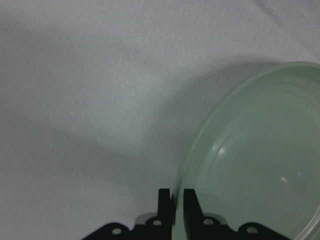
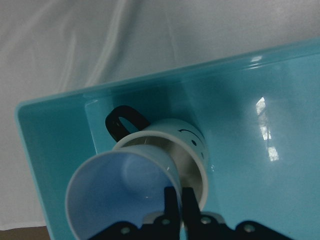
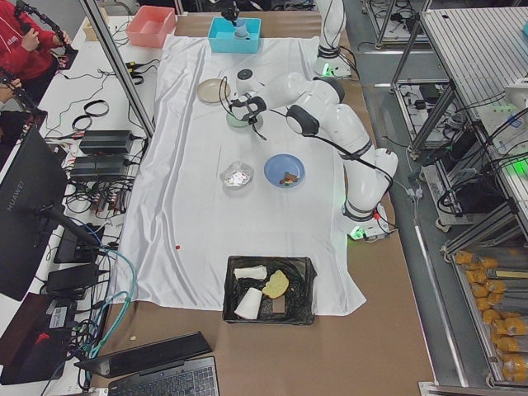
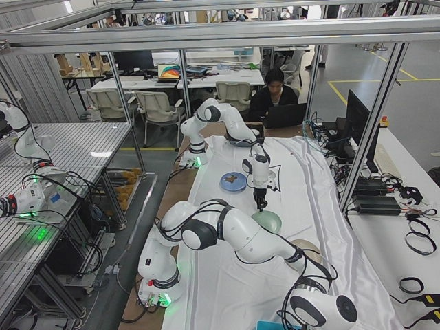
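My left gripper has its narrowly spaced fingers on either side of the rim of a green plate (image 1: pixel 255 150), apparently shut on it. In the right wrist view, my right gripper is shut on the rim of a light blue cup (image 2: pixel 112 190), over a white mug (image 2: pixel 192 145) with a black handle in a turquoise bin (image 2: pixel 260 185). The cup overlaps the mug's mouth; whether they touch is unclear.
A beige plate (image 3: pixel 209 90) lies beside the green one. Foil dish (image 3: pixel 236 175), blue plate (image 3: pixel 278 168) and black tray (image 3: pixel 247 309) with several items occupy the cloth. The cloth's left side is clear.
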